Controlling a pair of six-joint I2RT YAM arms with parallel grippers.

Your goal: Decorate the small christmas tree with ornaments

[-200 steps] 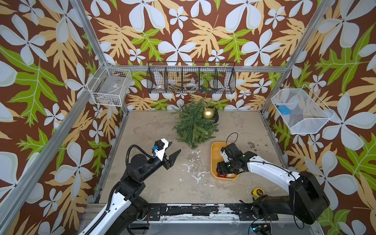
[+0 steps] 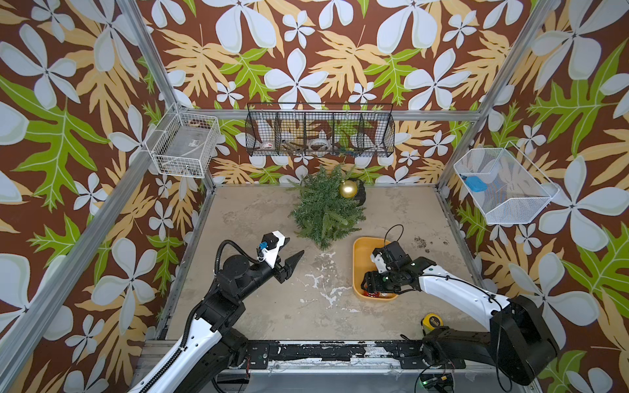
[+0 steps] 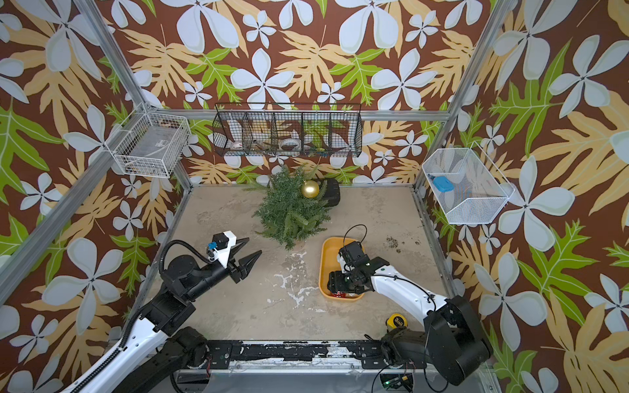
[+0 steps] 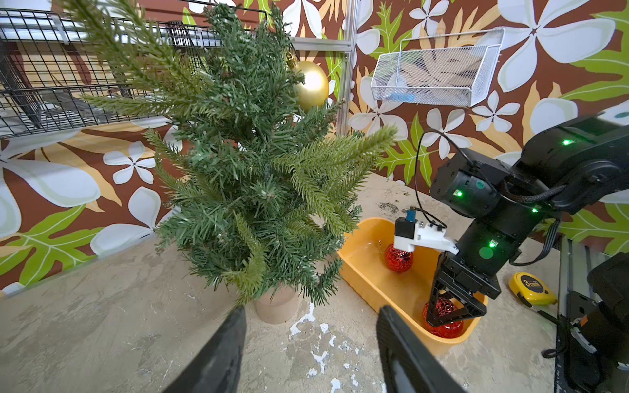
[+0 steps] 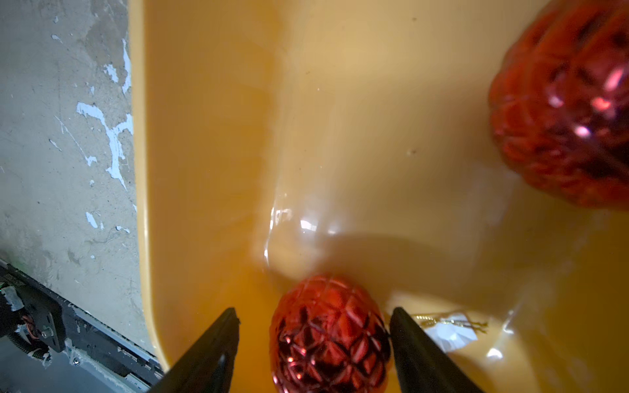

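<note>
A small green tree (image 2: 324, 209) stands at the back centre with a gold ball (image 2: 348, 189) on it. An orange tray (image 2: 362, 252) holds two red textured baubles; one (image 4: 398, 260) lies at its far end, the other (image 5: 327, 330) between the right gripper's fingertips at the near end. My right gripper is part open around that bauble, with a gap at the left finger. My left gripper hangs open and empty over the table, facing the tree.
A yellow tape measure (image 2: 431, 321) lies at the front right. Wire baskets (image 2: 319, 134) hang on the walls. The table's left and middle are clear.
My right gripper has shifted slightly to the right in the tray, over the near bauble, since about a second ago. The left arm has barely moved.
</note>
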